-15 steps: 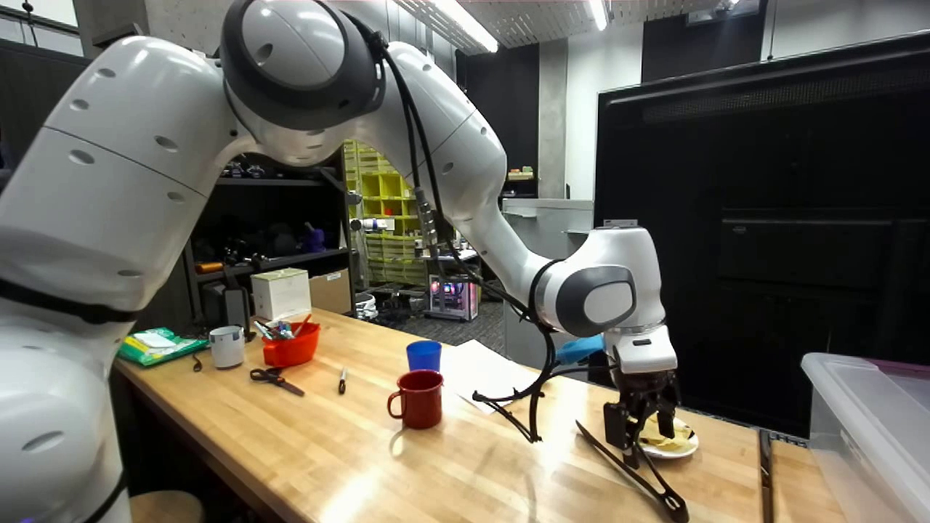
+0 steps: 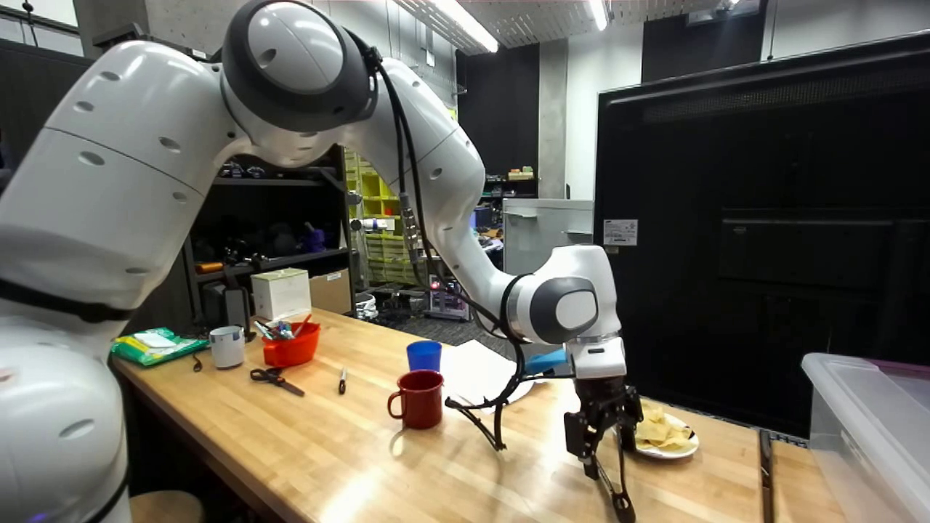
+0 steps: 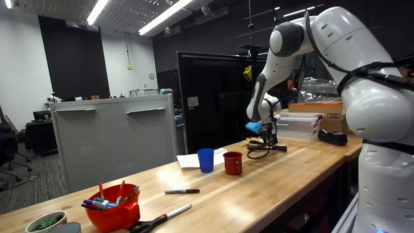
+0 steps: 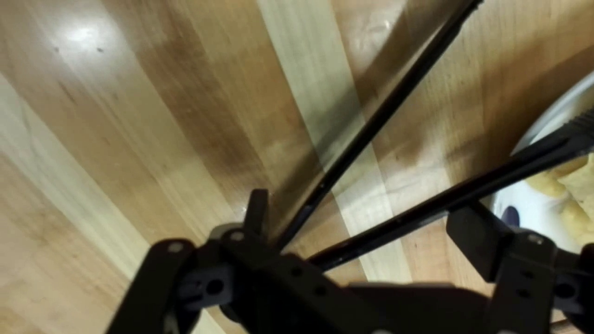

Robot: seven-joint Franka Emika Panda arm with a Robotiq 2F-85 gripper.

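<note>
My gripper (image 2: 601, 449) is open, low over the right part of the table. In the wrist view the gripper's fingers (image 4: 256, 214) stand wide apart. A pair of black tongs (image 4: 367, 133) spreads in a V there, both arms running toward the gap between my fingers; the gripper body hides their joined end. In exterior view 1 the tongs' joined end (image 2: 623, 503) shows near the front edge of view. Beside the gripper is a white plate (image 2: 686, 450) of yellow chips (image 2: 660, 428), partly seen in the wrist view. Whether the fingers touch the tongs I cannot tell.
A red mug (image 2: 420, 401) and a blue cup (image 2: 424, 354) stand mid-table near white paper (image 2: 475, 370). Scissors (image 2: 277, 380), a marker (image 3: 182, 191) and a red pen holder (image 2: 292, 349) lie farther left. A clear bin (image 2: 872, 427) borders the right.
The gripper has moved left in exterior view 1, away from the plate. The tongs have shifted left too and lie at a different angle. Mug, cup and plate have stayed put.
</note>
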